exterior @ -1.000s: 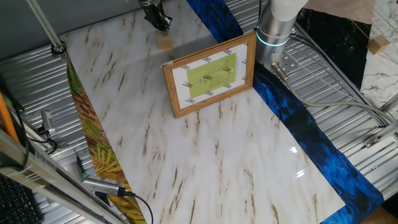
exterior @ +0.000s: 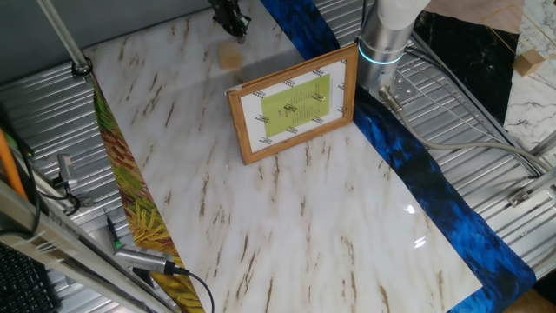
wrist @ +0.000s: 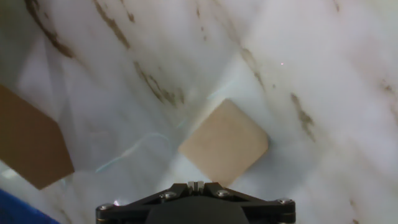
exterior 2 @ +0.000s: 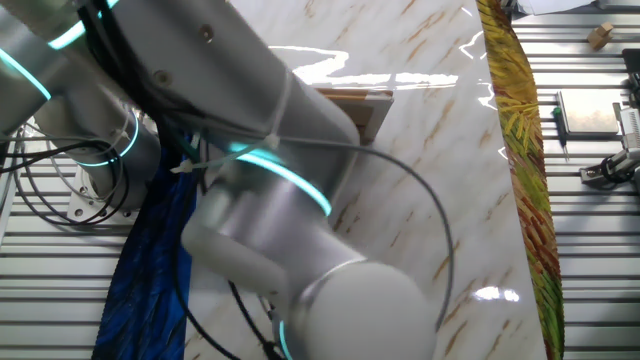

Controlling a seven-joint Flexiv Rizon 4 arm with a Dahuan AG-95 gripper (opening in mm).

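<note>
A small light-wood block lies on the marble-patterned tabletop behind the picture frame. The wooden picture frame stands upright, its green-and-white insert facing exterior view 1. Above and near the block is my black gripper. In the wrist view, the block lies turned cornerwise just beyond the gripper, whose fingertips meet with nothing visible between them. A brown panel at the left of that view may belong to the frame's back. The arm hides the gripper and block in exterior view 2, leaving part of the frame showing.
Blue cloth and patterned yellow-green cloth border the tabletop, whose front area is clear. Another wooden block lies off the table to the right. A metal pole stands at the left.
In exterior view 1, my gripper has shifted slightly right across the block's far side. The block and picture frame have stayed in place.
</note>
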